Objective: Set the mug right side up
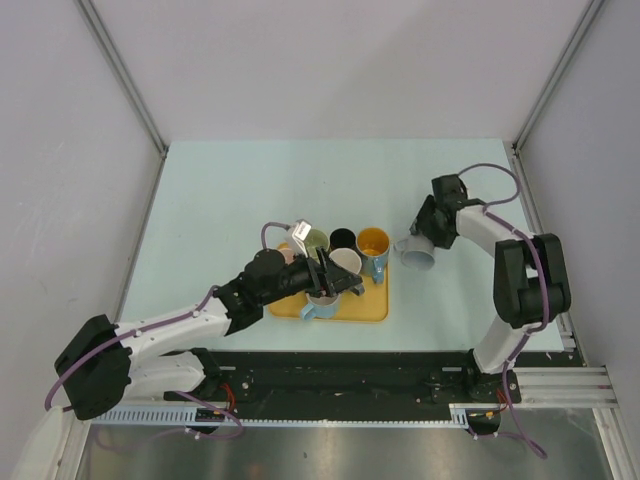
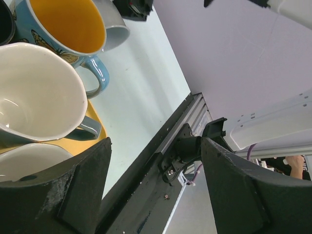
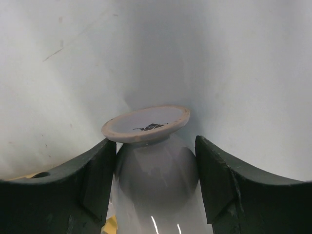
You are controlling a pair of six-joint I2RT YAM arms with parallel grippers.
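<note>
A grey mug (image 1: 416, 254) is held tilted above the table, right of the orange tray, by my right gripper (image 1: 430, 222). In the right wrist view the mug (image 3: 156, 185) sits between the fingers of my right gripper, its pale ring base facing up toward the camera; whether the fingers grip it firmly I cannot tell. My left gripper (image 1: 325, 270) hangs open over the mugs in the tray; in the left wrist view a white mug (image 2: 34, 87) and a blue mug with yellow inside (image 2: 58, 24) are just beyond its fingers.
The orange tray (image 1: 365, 312) holds several mugs, some tipped. The table (image 1: 230, 190) is clear at the back and left. The table's front edge borders a dark rail.
</note>
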